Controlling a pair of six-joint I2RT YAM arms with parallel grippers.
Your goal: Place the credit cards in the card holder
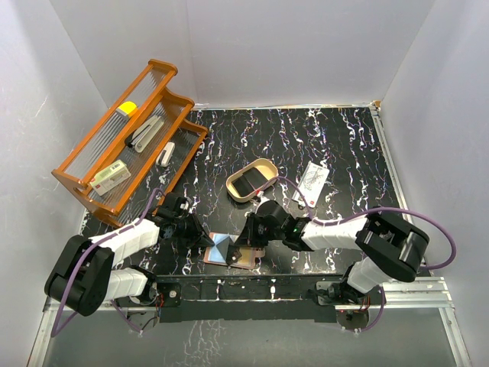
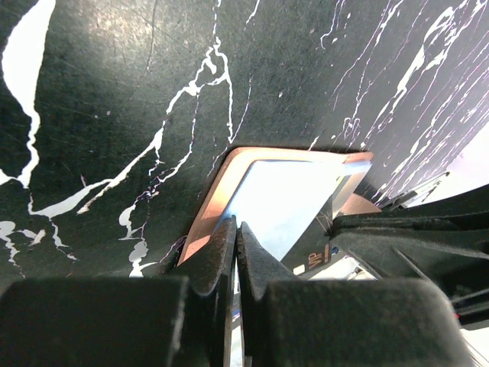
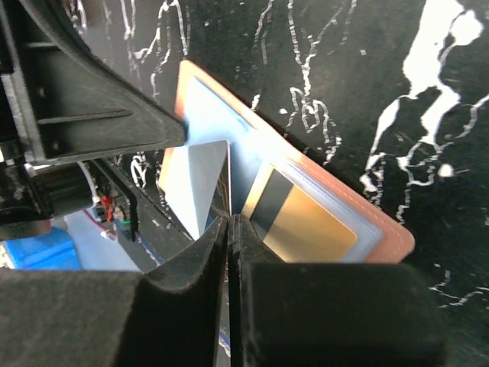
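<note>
The pink-edged card holder (image 1: 218,255) lies open on the dark marbled table, its left half pale blue. A gold card (image 3: 309,225) rests in a clear sleeve on the right half. My right gripper is shut at the raised edge of a black card (image 3: 202,180), which tilts up over the holder's middle; its edge runs into the fingertips. Part of the card, with "VIP" lettering, shows in the left wrist view. My left gripper is shut over the holder's left half, with nothing visible between its fingers; whether it touches is unclear.
A tan basket (image 1: 231,191) with dark contents stands behind the holder. A white card with a line drawing and a small red mark (image 1: 312,183) lies at the back right. A tilted wooden rack (image 1: 145,138) with several items occupies the left. Table at the back right is otherwise clear.
</note>
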